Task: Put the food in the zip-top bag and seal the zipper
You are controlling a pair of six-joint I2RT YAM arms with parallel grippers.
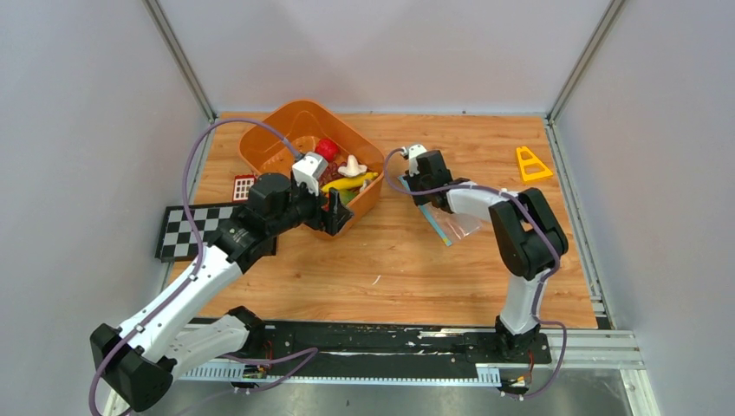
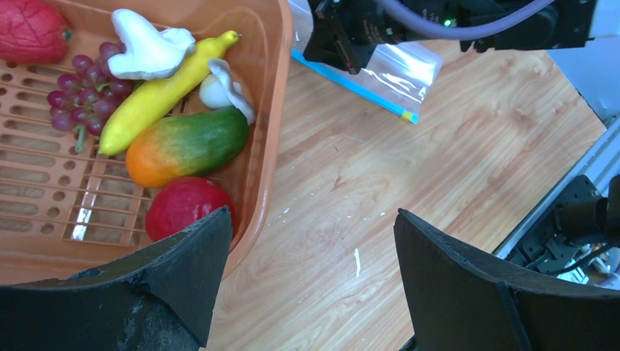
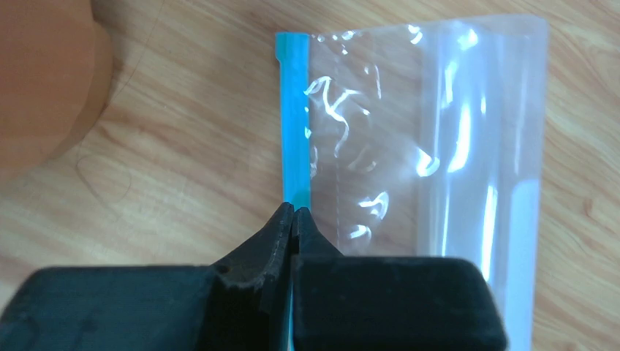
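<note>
The clear zip top bag lies flat on the table with its blue zipper strip on the left in the right wrist view. Over that strip my right gripper is shut, its fingertips together; whether they pinch the strip cannot be made out. The toy food lies in the orange basket: a yellow banana, grapes, a green-orange papaya, a white piece and red pieces. My left gripper hangs open and empty by the basket's side.
The orange basket stands close to the left of the bag. A checkered board and a yellow triangular piece lie at the sides. The front middle of the table is bare.
</note>
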